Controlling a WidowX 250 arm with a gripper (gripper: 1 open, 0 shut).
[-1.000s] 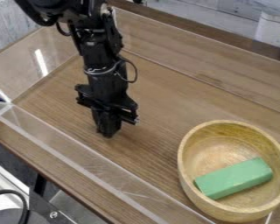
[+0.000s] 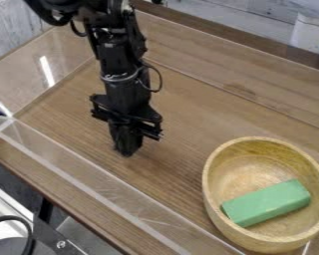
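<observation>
My black gripper point(image 2: 125, 139) points straight down at the wooden tabletop, left of centre, with its tip low at or just over the surface. It looks shut, and I see nothing between its fingers, though the dark tip is hard to make out. To its right, a round tan bowl point(image 2: 223, 161) holds a green rectangular block point(image 2: 266, 202).
The wooden table point(image 2: 189, 75) is clear behind and around the gripper. A white container point(image 2: 311, 32) stands at the back right edge. Cables and dark floor show past the table's left front edge.
The arm has shifted very slightly. The bowl and green block have not moved.
</observation>
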